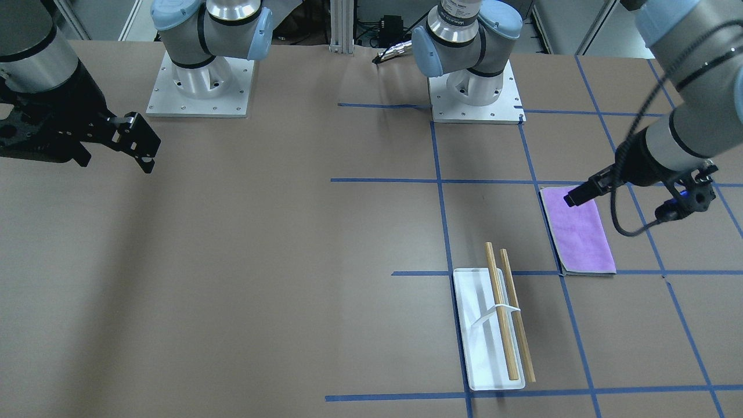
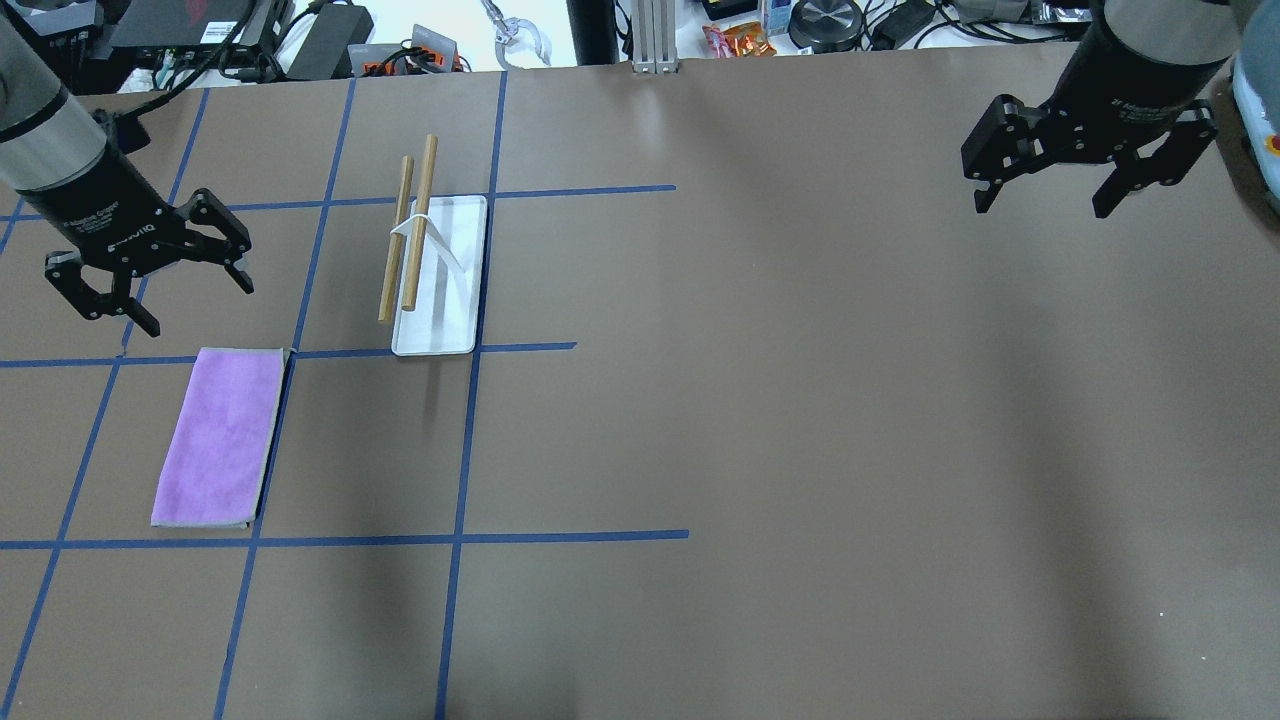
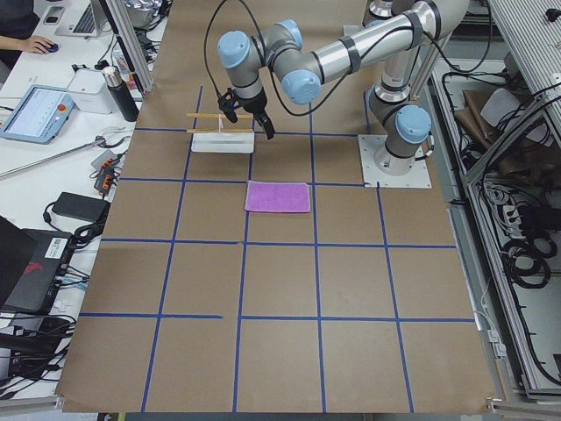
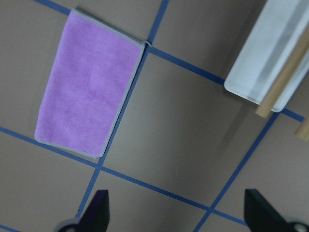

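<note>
A folded purple cloth [image 1: 578, 230] lies flat on the taped floor-board, also seen in the left wrist view [image 4: 87, 82]. In front of it sits a white rectangular tray [image 1: 477, 348] with two wooden sticks [image 1: 502, 334] lying lengthwise over a thin white bracket. My gripper [image 2: 199, 314] is raised near the cloth and tray, its fingers spread open with nothing seen between them. In the wrist view the cloth is at left, the tray at upper right.
Another black gripper [image 2: 1041, 206] hangs at the far right of the top view. Arm bases [image 1: 198, 104] stand at the back edge. The middle of the board is clear apart from tape lines.
</note>
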